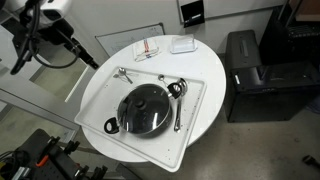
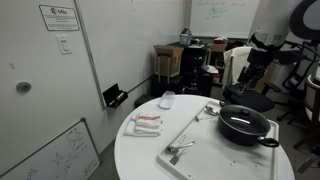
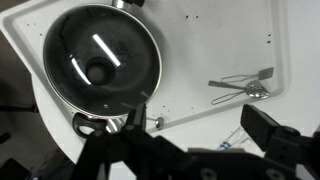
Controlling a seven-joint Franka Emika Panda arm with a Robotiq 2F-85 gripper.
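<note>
A black pot [image 1: 147,122] with a glass lid [image 1: 145,104] over it stands on a white tray [image 1: 100,103]; the tray rests on a round white table. In the wrist view the lid [image 3: 100,62] fills the upper left, its dark knob facing me. My gripper is open and empty, its fingers spread in the lower part of that view. From exterior view 1, the gripper [image 1: 56,66] hangs at the upper left, apart from the pot. Exterior view 2 has the gripper [image 2: 254,88] above and behind the pot [image 2: 245,124].
Small metal utensils [image 3: 248,90] lie on the tray, and a long-handled utensil [image 1: 179,114] lies beside the pot. A folded cloth [image 2: 148,124] and a clear container [image 2: 167,101] sit on the table outside the tray. Part of the tray is bare.
</note>
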